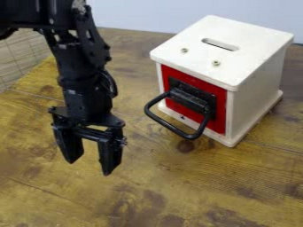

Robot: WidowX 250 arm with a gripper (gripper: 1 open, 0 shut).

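My black gripper (pixel 90 152) hangs above the wooden table at the left, fingers pointing down and spread apart with nothing between them. To its right stands a white wooden box (pixel 254 93) with a slot and two small knobs on top. Its red front panel (pixel 221 99) carries a black fitting with a black U-shaped handle (pixel 158 118) sticking out toward the gripper, apart from it.
The wooden tabletop (pixel 178 191) is clear in front of the box and gripper. A pale wall runs along the back, and a woven mat or screen (pixel 21 62) shows at the far left.
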